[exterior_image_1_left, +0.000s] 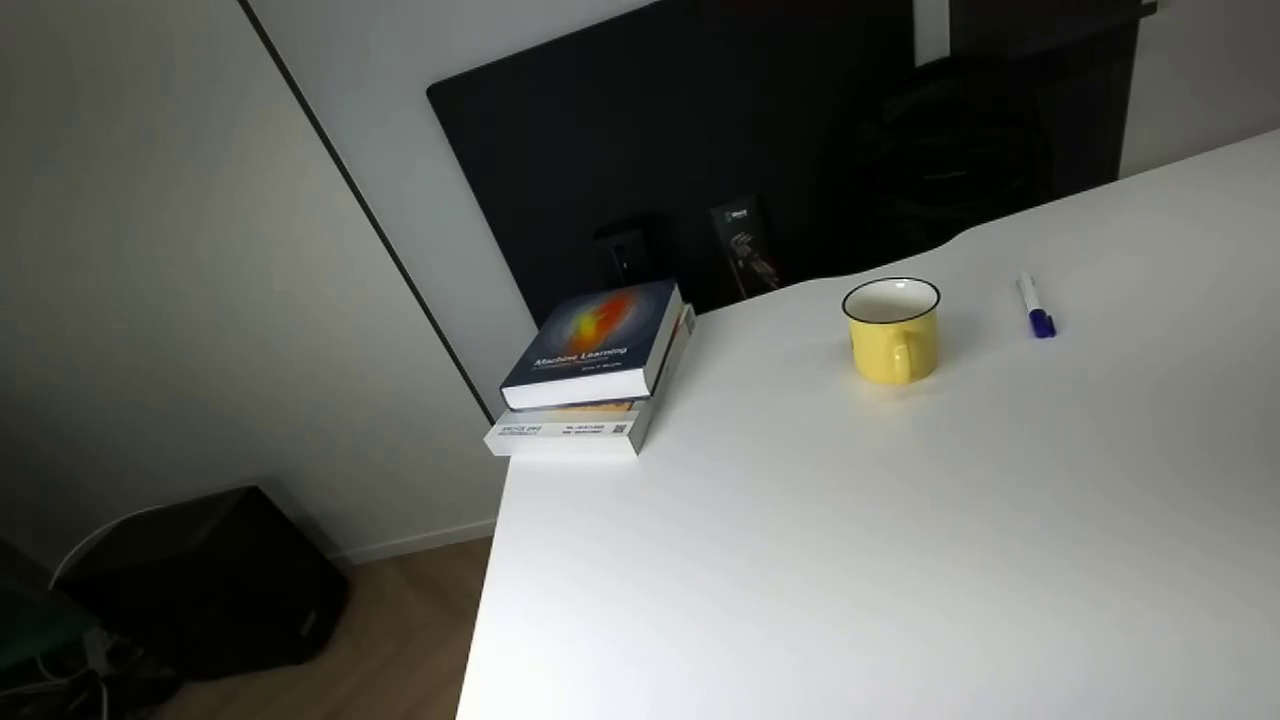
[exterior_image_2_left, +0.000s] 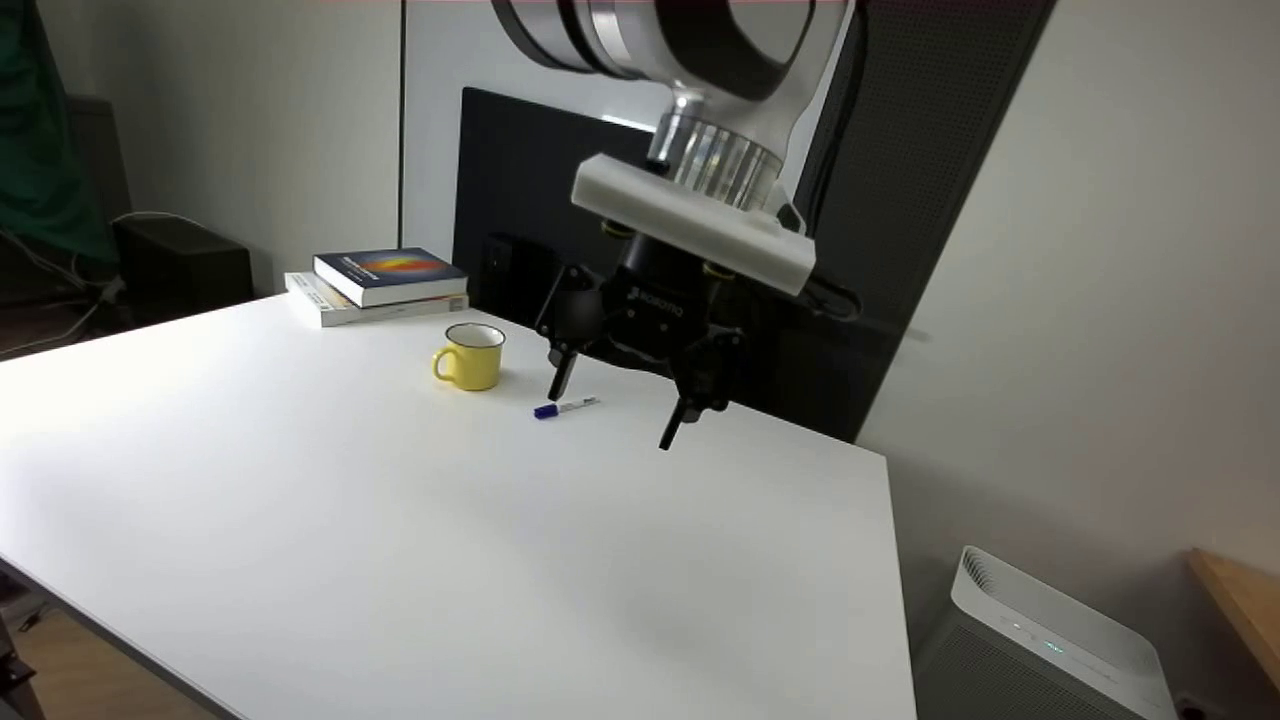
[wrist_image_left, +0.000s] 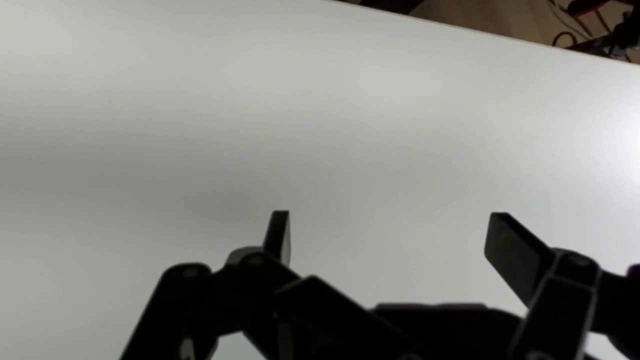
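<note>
A yellow mug (exterior_image_1_left: 894, 342) with a dark rim stands upright on the white table, and I can see nothing inside its visible part. Beside it lies a white marker (exterior_image_1_left: 1034, 305) with a blue-purple cap. In exterior view 2 my gripper (exterior_image_2_left: 613, 422) hangs high above the table, to the right of the mug (exterior_image_2_left: 476, 360); the marker (exterior_image_2_left: 564, 408) appears between its fingers only by line of sight. Bare tabletop fills the gap of the open gripper in the wrist view, where neither mug nor marker shows.
Two stacked books (exterior_image_1_left: 594, 342) sit at the table's corner, with a dark panel (exterior_image_1_left: 720, 132) behind the table. Most of the white tabletop (exterior_image_2_left: 480, 540) is clear. An air purifier (exterior_image_2_left: 1056, 636) stands off the table's right side.
</note>
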